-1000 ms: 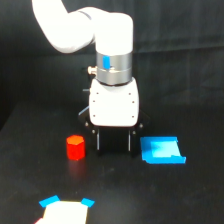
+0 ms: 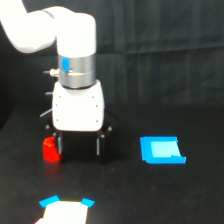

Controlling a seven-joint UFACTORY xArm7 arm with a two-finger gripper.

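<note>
A small red block [image 2: 50, 150] sits on the dark table at the left. My gripper [image 2: 79, 150] is low over the table, pointing down, its two fingers wide apart and nothing visible between them. The left finger [image 2: 58, 141] overlaps the right edge of the red block in this view, so the block is at the outer side of that finger rather than between the two. Whether they touch I cannot tell for certain.
To the right lies a pale square edged with blue tape [image 2: 177, 159]. Another pale square with blue corners [image 2: 66, 212] is at the near edge, cut off by the frame. The table between looks clear.
My gripper has moved left and somewhat lower. The red block has also shifted left. The gripper was open before and still is.
</note>
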